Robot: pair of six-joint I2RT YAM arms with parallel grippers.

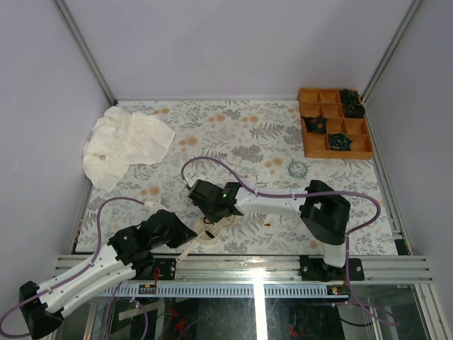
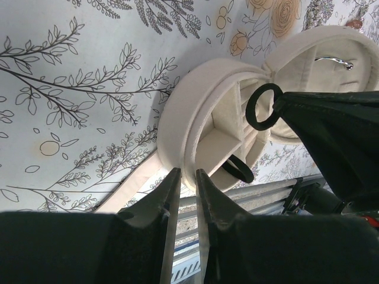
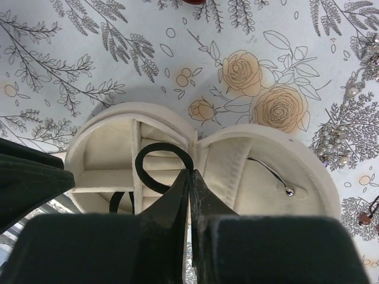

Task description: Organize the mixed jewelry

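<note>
A round cream jewelry box lies open, its lid folded out beside the divided base. My right gripper is shut on the edge of a black ring, held over the base's ridged section. A second black band rests in a base compartment. A thin silver piece with a ball end is set in the lid. At the base's outer wall is my left gripper, its fingertips slightly apart with the wall between or just beyond them; whether they touch it cannot be told.
A wooden compartment tray with dark pouches stands at the back right. White cloth lies at the left. Beaded pieces lie right of the lid, and a greenish loop in front of the tray. The middle back is clear.
</note>
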